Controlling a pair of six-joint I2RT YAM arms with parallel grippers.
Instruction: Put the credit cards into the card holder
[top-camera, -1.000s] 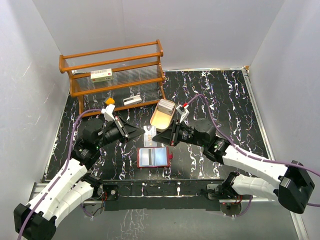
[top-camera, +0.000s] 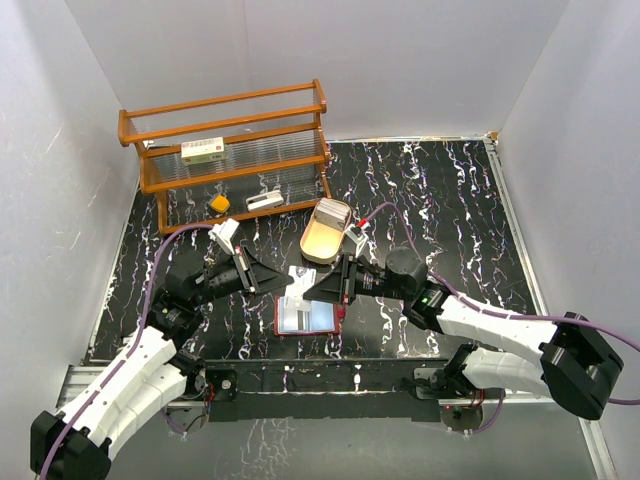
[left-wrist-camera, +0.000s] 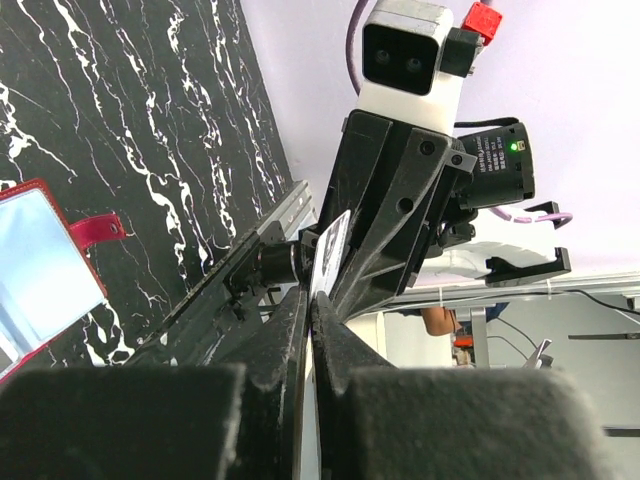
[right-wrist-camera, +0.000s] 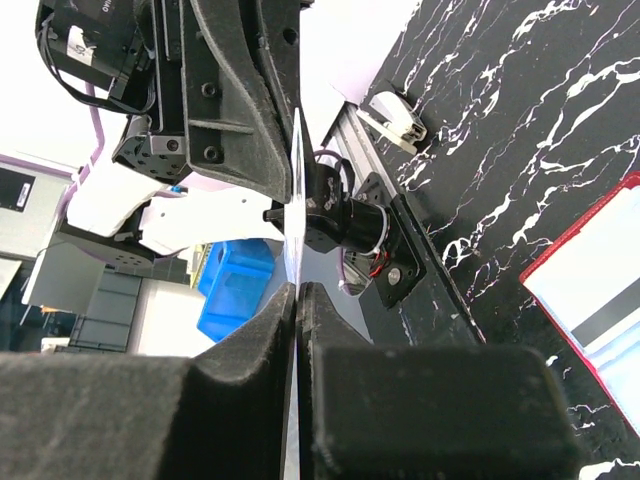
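A pale card is held up between my two grippers, just above the back edge of the card holder. In the top view my left gripper is shut on its left side and my right gripper is shut on its right. Both wrist views show the card nearly edge-on, as a thin white strip running into the fingertips. The card holder lies open on the table, red-rimmed with pale pockets. Its red tab points right. A dark-striped card shows in the holder.
Behind the grippers stands a beige tray with a stack of cards at its far end. A wooden rack fills the back left, holding a box, a yellow item and a white item. Table space at the right is clear.
Both grippers have moved toward the table's front with the card between them, bringing it over the holder's back edge.
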